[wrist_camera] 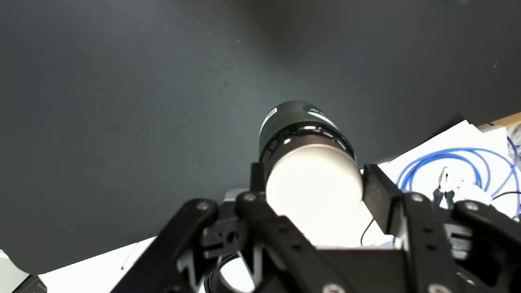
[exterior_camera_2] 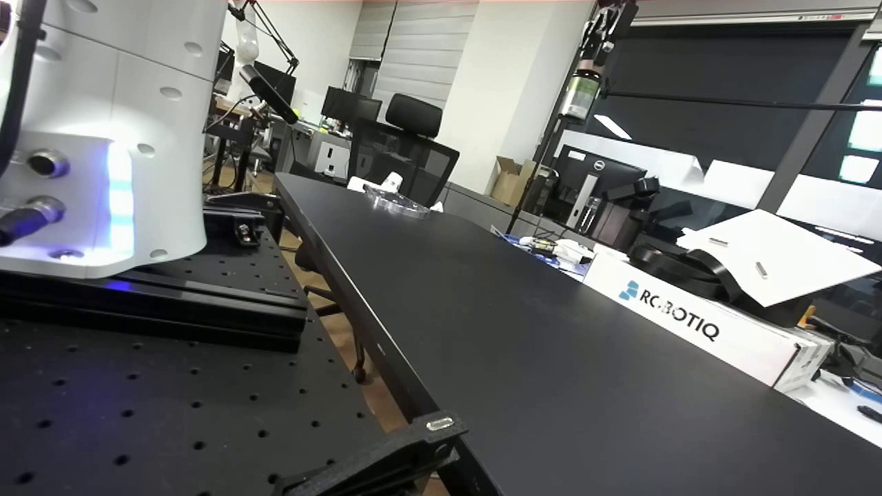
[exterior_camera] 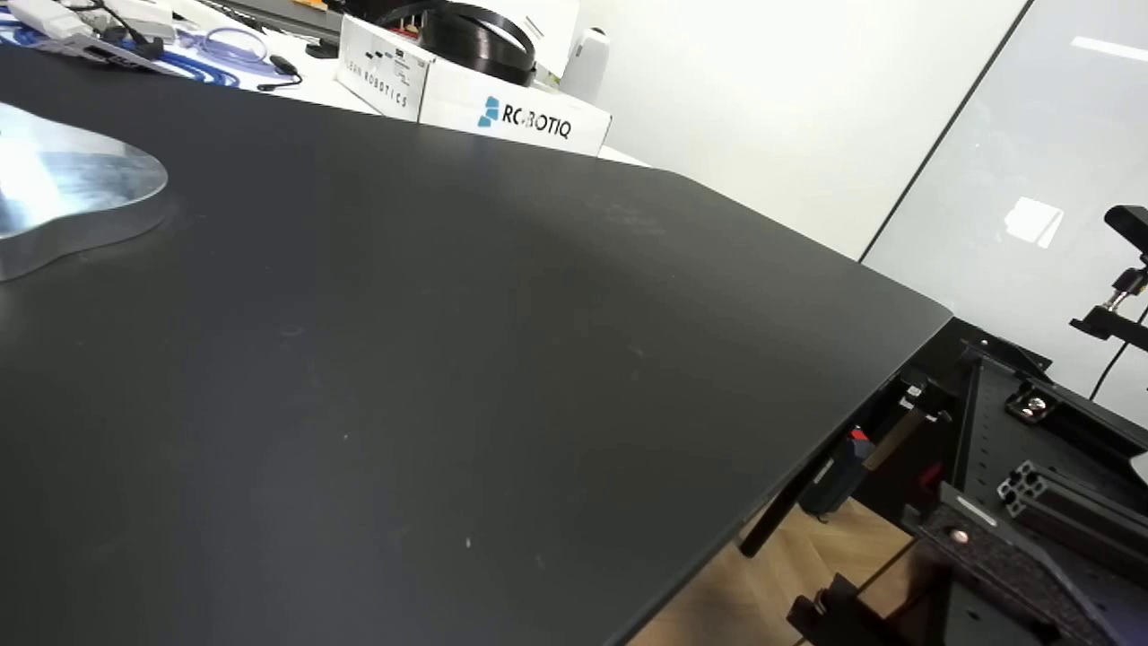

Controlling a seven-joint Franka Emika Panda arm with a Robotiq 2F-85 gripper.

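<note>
In the wrist view a dark bottle (wrist_camera: 295, 114) with a broad white cap (wrist_camera: 315, 190) sits between the fingers of my gripper, which is shut on it near the cap. From the side, exterior view 2 has the bottle (exterior_camera_2: 580, 95) hanging upright below the gripper (exterior_camera_2: 597, 54), high above the black table (exterior_camera_2: 513, 331). Its label is green and white. Neither the bottle nor my gripper appears in exterior view 1.
A clear, curved-edged tray (exterior_camera: 81, 178) lies on the table's left part in exterior view 1. A white Robotiq box (exterior_camera: 517, 108) and cables (exterior_camera: 226, 48) lie beyond the far edge. Most of the tabletop is bare.
</note>
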